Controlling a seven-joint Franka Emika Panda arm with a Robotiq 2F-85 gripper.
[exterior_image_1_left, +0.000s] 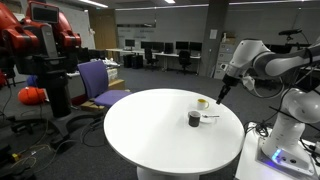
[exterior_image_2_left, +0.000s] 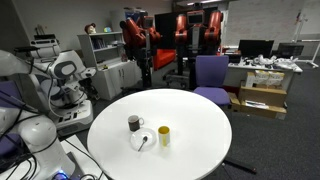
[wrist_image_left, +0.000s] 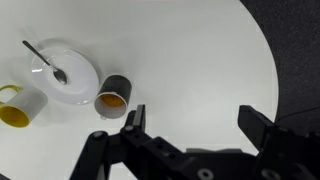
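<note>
My gripper stands open above the table, its two black fingers wide apart with only bare tabletop between them. A dark mug (wrist_image_left: 115, 92) with an orange-brown inside is just left of the left finger in the wrist view, not touching it. Beyond the mug lies a white plate (wrist_image_left: 76, 88) with a dark-handled spoon (wrist_image_left: 47, 61) resting on it. A yellow and white mug (wrist_image_left: 22, 106) is at the far left edge. In exterior view 2 the dark mug (exterior_image_2_left: 134, 123) and the yellow mug (exterior_image_2_left: 164, 136) stand either side of the plate (exterior_image_2_left: 139, 146).
The round white table (exterior_image_1_left: 150, 130) has a large clear area away from the dishes. A purple chair (exterior_image_1_left: 97, 82) stands behind it, and my own robot arm (exterior_image_2_left: 70, 75) with a grey body is at the left in exterior view 2.
</note>
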